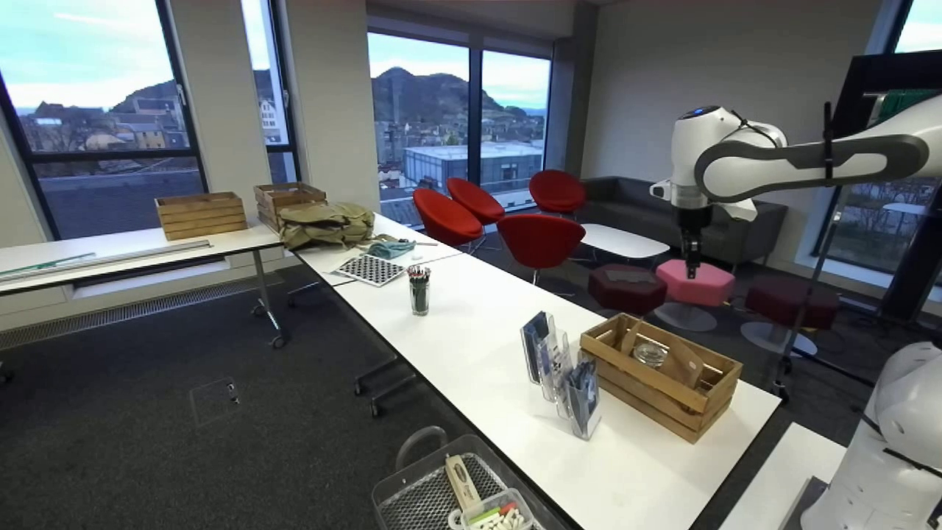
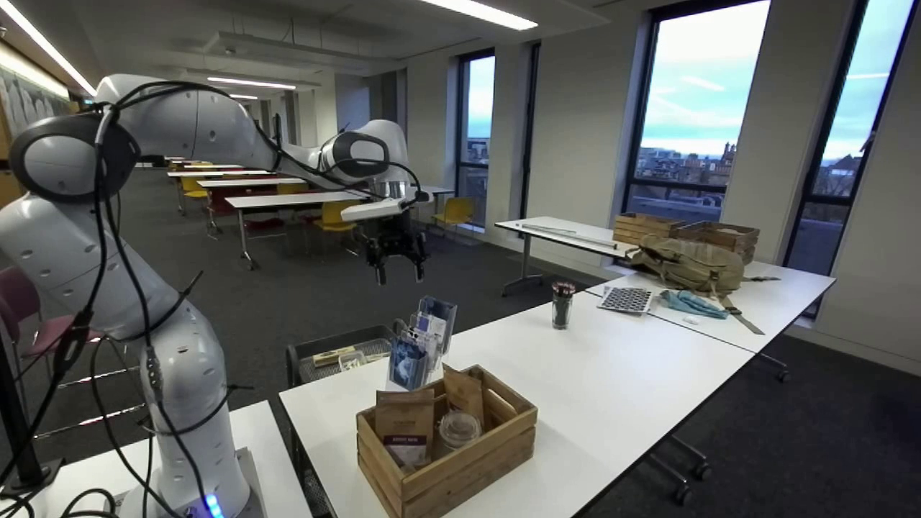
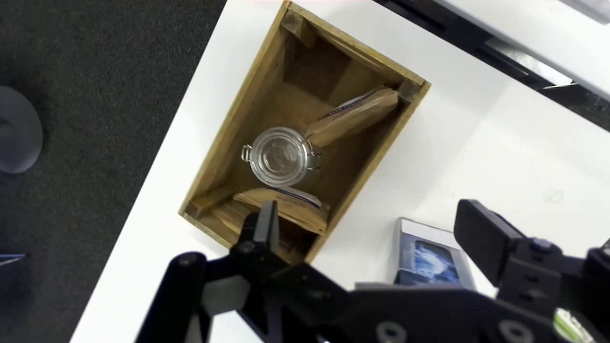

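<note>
My gripper [image 2: 399,275] is open and empty, high above the table with its fingers pointing down. In the wrist view its fingers [image 3: 266,226] stand wide apart along the lower edge. Below lies a wooden crate [image 1: 649,402] on the white table. A glass clip-lid jar [image 3: 279,156] sits in the middle of the crate, seen from above. Two brown paper packets share the crate: one packet [image 3: 352,116] leans on one side of the jar, the other packet [image 3: 286,206] on the opposite side.
Clear leaflet holders [image 1: 561,375] stand close beside the crate. A glass of pencils [image 1: 419,291], a checkered board [image 1: 373,270] and a green bag [image 2: 688,264] are farther along the table. White tabletop [image 2: 596,371] between them is bare. A mesh trolley [image 1: 415,495] adjoins the table.
</note>
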